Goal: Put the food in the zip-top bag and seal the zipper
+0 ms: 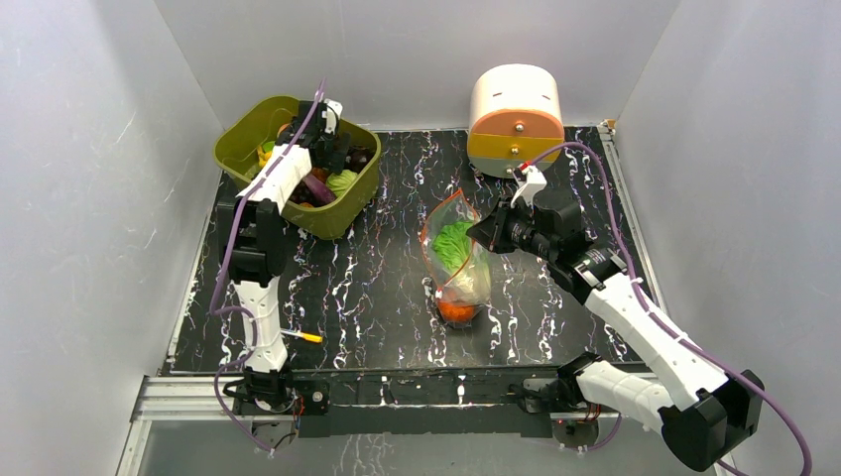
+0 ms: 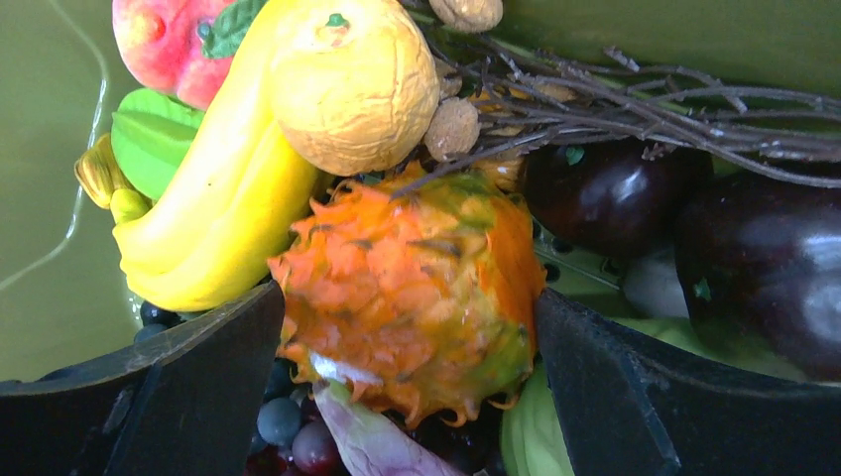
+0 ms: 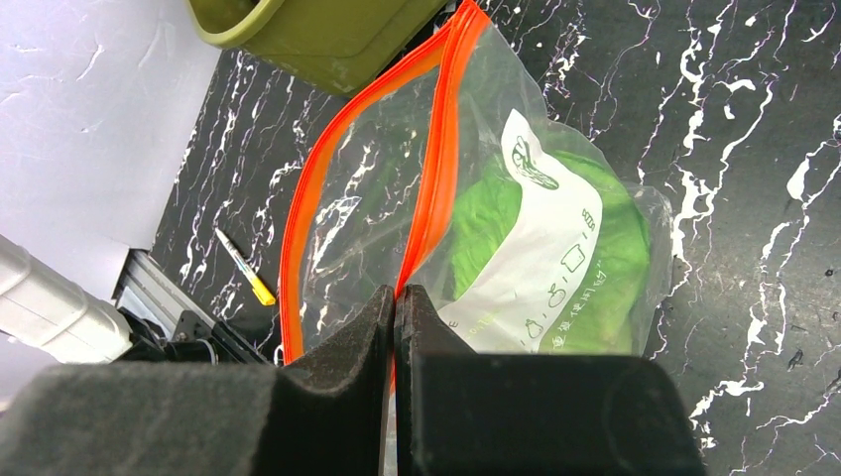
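Inside the green bin, my left gripper is open, its fingers on either side of a spiky orange fruit (image 2: 412, 288). Whether they touch the fruit I cannot tell. Around it lie a banana (image 2: 223, 169), a round yellow-orange fruit (image 2: 357, 84) and dark eggplants (image 2: 620, 198). On the table stands the clear zip top bag (image 1: 474, 283) with an orange-edged mouth; it contains a leafy green vegetable (image 1: 453, 246) and something orange (image 1: 456, 311) at the bottom. My right gripper is shut on the bag's orange zipper edge (image 3: 436, 178), and the mouth gapes open.
The green bin (image 1: 342, 221) stands at the back left, its walls close around the left gripper. A small drawer cabinet (image 1: 516, 109) is at the back right. A yellow-capped marker (image 1: 305, 336) lies front left. The table between bin and bag is clear.
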